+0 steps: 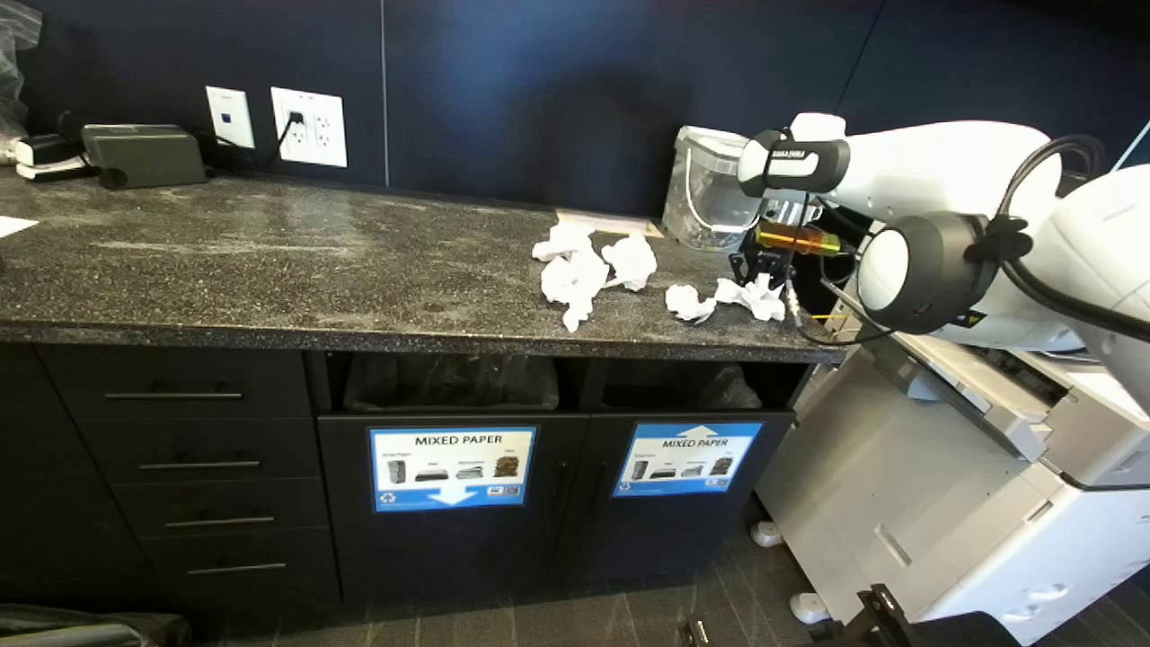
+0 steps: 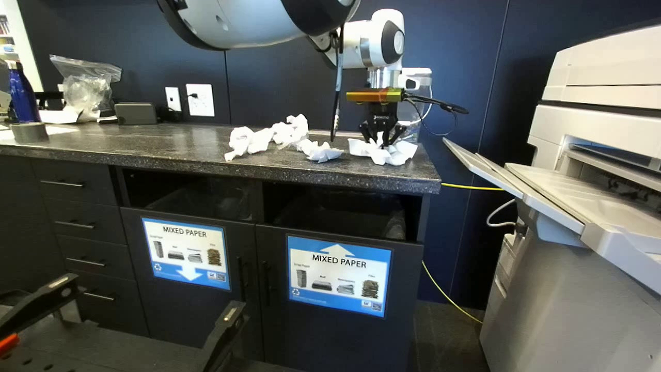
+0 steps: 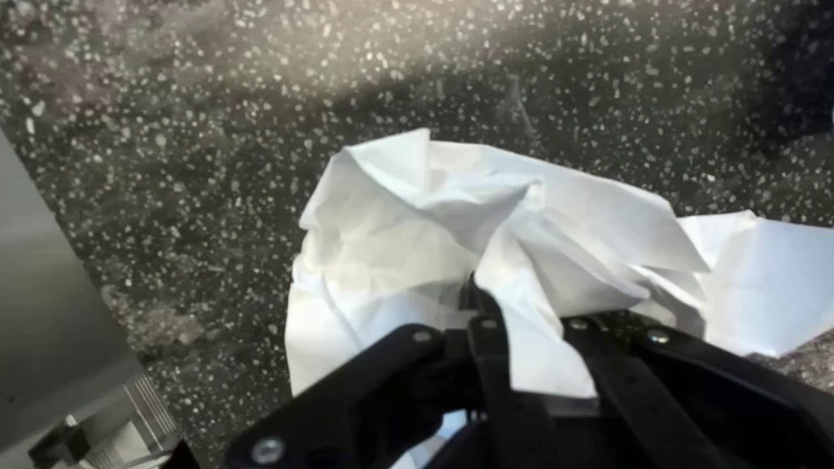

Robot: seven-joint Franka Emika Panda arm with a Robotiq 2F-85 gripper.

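Observation:
My gripper (image 2: 382,142) points down at the right end of the counter, shut on a crumpled white paper (image 2: 396,153). In the wrist view this paper (image 3: 438,211) spreads around the fingers, and one fold lies over them, hiding part of the fingertips. Whether the paper still touches the counter I cannot tell. Just left of it lies a smaller crumpled paper (image 1: 690,303). Further left is a cluster of crumpled white papers (image 1: 574,276), resting on the counter.
A clear bucket (image 1: 706,194) stands against the wall close behind my gripper. Below the counter (image 1: 377,270) are two open bin slots with mixed paper signs (image 2: 339,275). A printer (image 1: 949,464) stands off the right end. The counter's left-middle is bare.

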